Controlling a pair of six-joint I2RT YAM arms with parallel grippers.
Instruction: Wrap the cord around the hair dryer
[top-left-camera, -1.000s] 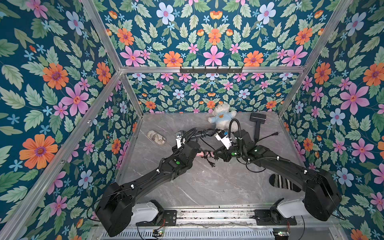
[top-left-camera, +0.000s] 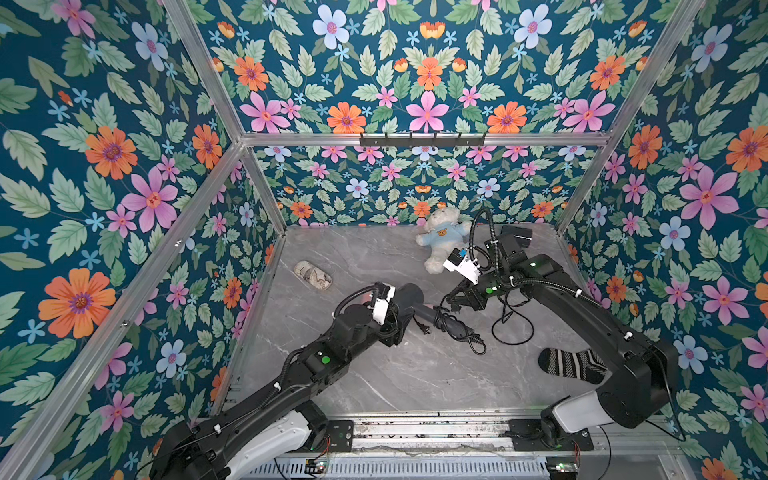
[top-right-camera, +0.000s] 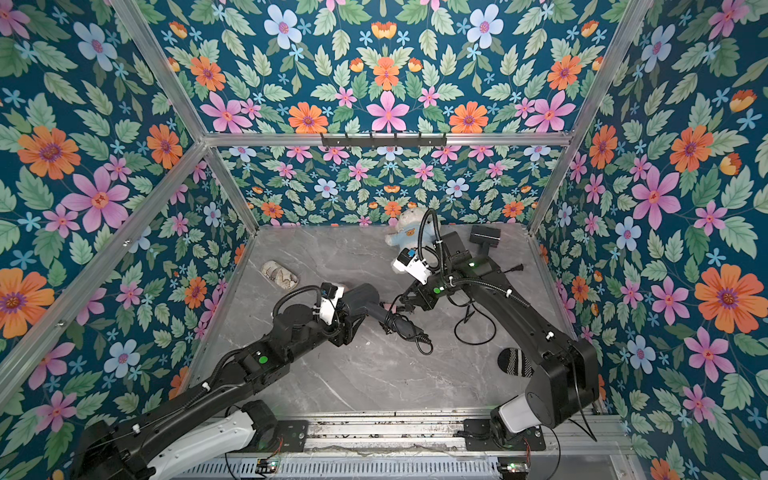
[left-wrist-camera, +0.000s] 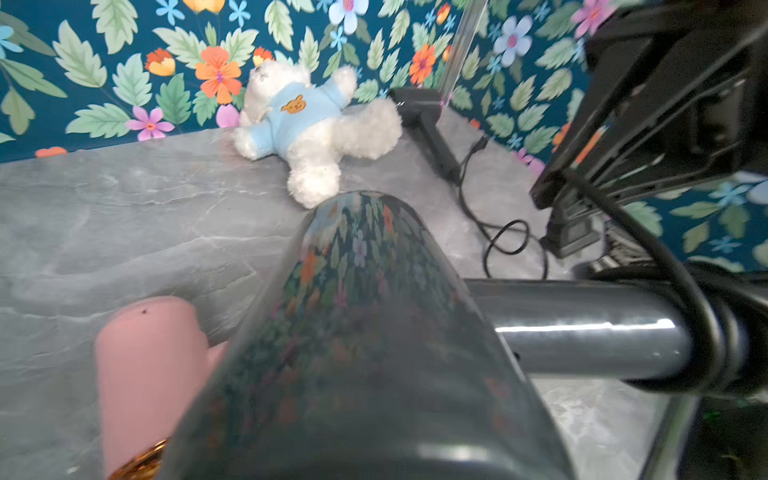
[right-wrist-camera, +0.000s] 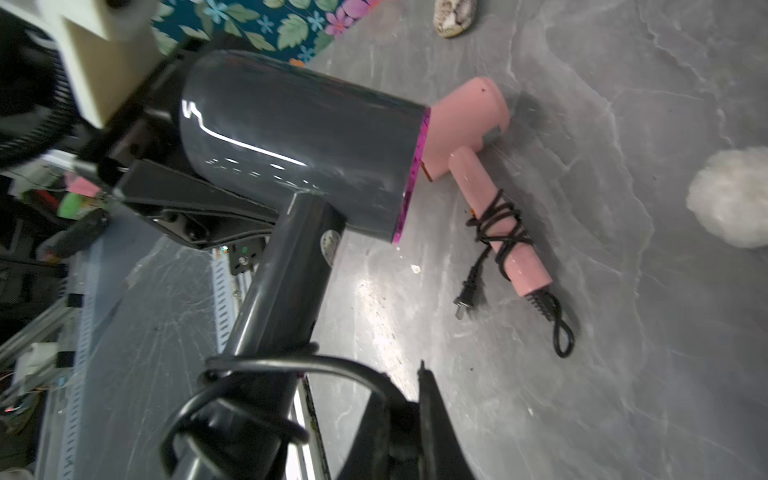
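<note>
The dark grey hair dryer (top-left-camera: 411, 296) is up off the table at the middle, its glossy barrel filling the lower left wrist view. My left gripper (top-left-camera: 397, 318) is closed around that barrel; in the right wrist view one dark finger (right-wrist-camera: 204, 196) lies against it, the other hidden. Black cord (right-wrist-camera: 312, 365) loops several times round the lower handle (right-wrist-camera: 280, 264). From those loops a length runs to my right gripper, which is shut on it beside the handle. The plug end cannot be made out.
A pink hair dryer (right-wrist-camera: 500, 228), its cord wound on its handle, lies beneath. Behind are a white teddy bear (left-wrist-camera: 308, 120) and a black corded tool (left-wrist-camera: 432, 132). A slipper (top-left-camera: 312, 274) lies left, a striped sock (top-left-camera: 569, 364) right. The front table is clear.
My left arm has swung and twisted, turning the grey dryer so its handle now points toward the front right. My right gripper has shifted slightly, staying close to the handle.
</note>
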